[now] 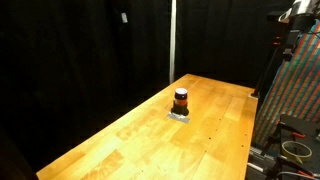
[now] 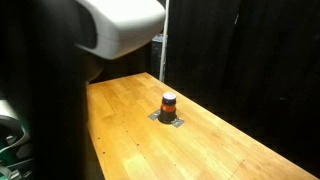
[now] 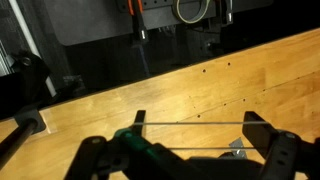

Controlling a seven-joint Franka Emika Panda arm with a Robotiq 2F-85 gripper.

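A dark cylinder point(image 1: 181, 101) with an orange-red band and a pale top stands upright on the wooden table, in both exterior views. Grey strips point(image 2: 178, 123) lie flat at its base. In the wrist view, my gripper is open above the table's edge, its fingers wide apart; thin pale lines run across between them, and what they are I cannot tell. A small grey patch point(image 3: 237, 146) shows near the right finger. My gripper is at the far right in exterior view 1, well away from the cylinder, which I cannot make out in the wrist view.
The wooden table point(image 1: 130, 140) is otherwise bare, with wide free room around the cylinder. Dark curtains point(image 1: 80, 70) stand behind it. Past the table's near edge are a dark frame, cables and a ring-shaped item point(image 3: 190, 12). A white arm part point(image 2: 125, 25) blocks much of exterior view 2.
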